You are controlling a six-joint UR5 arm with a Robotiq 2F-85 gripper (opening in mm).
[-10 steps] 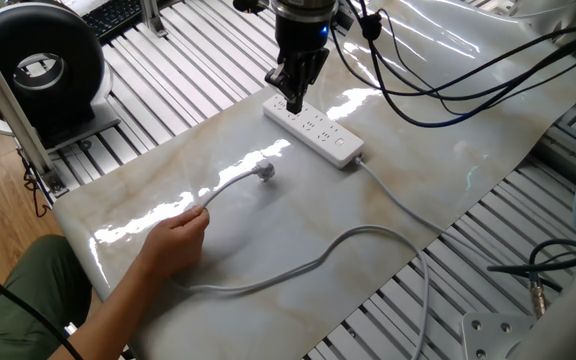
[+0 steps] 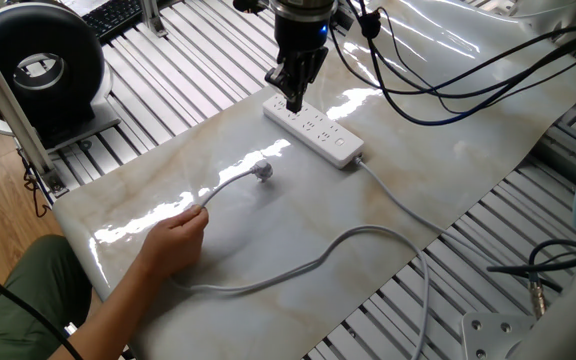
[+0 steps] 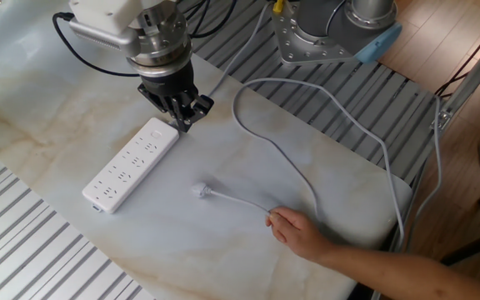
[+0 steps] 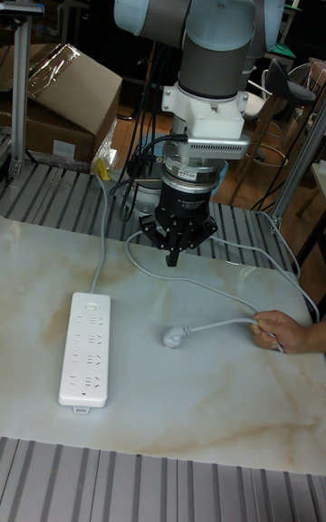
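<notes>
A white power strip (image 2: 315, 134) lies on the marbled mat, with its socket face up. To one side of it is a pale grey plug (image 3: 199, 191), held by its cord in a person's hand (image 3: 297, 234); whether the plug touches the mat is unclear. My black gripper (image 4: 174, 259) points down, apart from both plug and strip. Its fingertips meet, with nothing visible between them. In exterior view 3 it hangs behind the plug and to the right of the strip. From exterior view 1, the gripper (image 2: 294, 106) overlaps the strip's far end.
A loose grey cable (image 3: 275, 145) loops over the mat (image 4: 212, 406) and onto the slatted table. The strip's own cord (image 2: 398, 205) runs off its end. Black cables (image 2: 468, 95) hang beside my arm. Bare mat surrounds the plug, apart from the person's hand and forearm.
</notes>
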